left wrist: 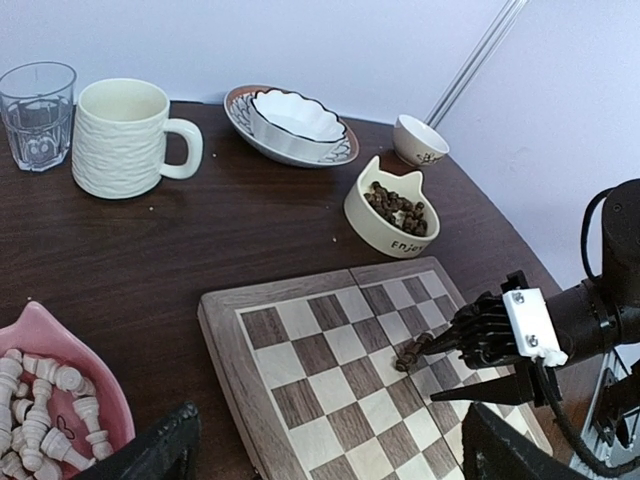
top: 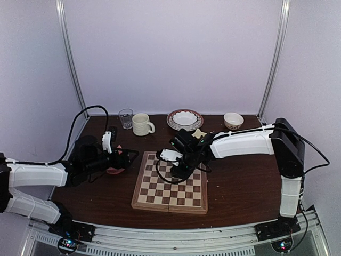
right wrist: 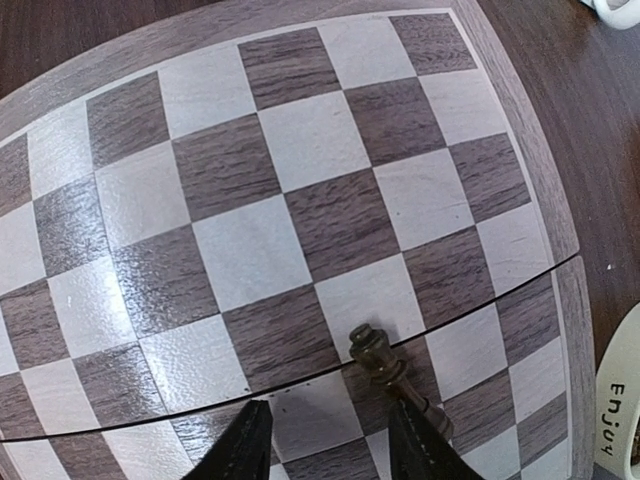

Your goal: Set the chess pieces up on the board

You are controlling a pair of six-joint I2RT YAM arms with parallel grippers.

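Note:
A single dark chess piece (right wrist: 385, 365) lies on its side on the checkered board (right wrist: 165, 195), across the fold line. My right gripper is open low over the board, empty; in the right wrist view, the piece's lower end is partly behind the right-hand finger (right wrist: 415, 445). From the left wrist view, the dark piece (left wrist: 413, 350) appears at the tip of the upper right finger; whether they touch I cannot tell. Left of the board, my left gripper stands open with nothing held. Light pieces (left wrist: 45, 410) fill a pink bowl (left wrist: 70, 345); dark pieces (left wrist: 395, 208) fill a cat-eared white bowl (left wrist: 378, 232).
Along the back stand a glass (top: 126, 118), a white mug (top: 141, 125), a plate with a dish (top: 185, 118) and a small bowl (top: 233, 120). Apart from the lying piece, the board's squares are bare. Dark table (top: 240, 186) lies free right of the board.

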